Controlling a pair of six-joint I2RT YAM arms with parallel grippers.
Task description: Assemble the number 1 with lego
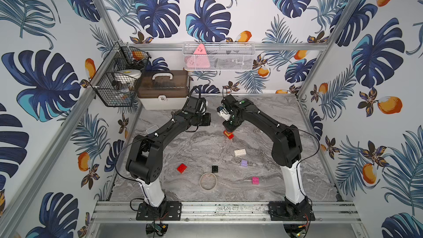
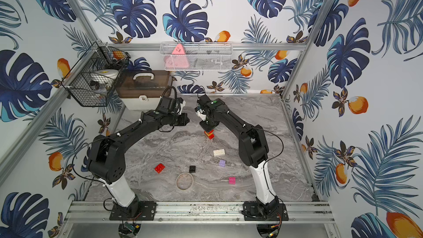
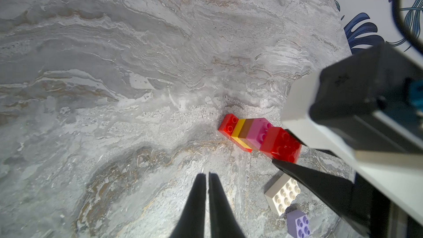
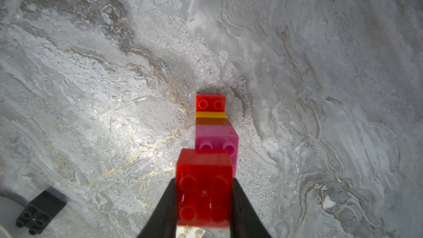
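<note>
A stack with a red base (image 4: 210, 102), yellow and orange layers and a pink brick (image 4: 216, 134) stands at the table's middle. On or just above its top is a red brick (image 4: 204, 185), between my right gripper's fingertips; whether they press on it is unclear. In the left wrist view my left gripper is shut, with nothing between its fingertips, beside the stack.
Loose bricks lie in front: white (image 1: 239, 152), lilac (image 1: 243, 163), black (image 1: 214, 168), pink (image 1: 255, 180), red (image 1: 182, 168). A round ring-shaped object (image 1: 208, 181) is at the front. A storage box (image 1: 162, 101) stands back left.
</note>
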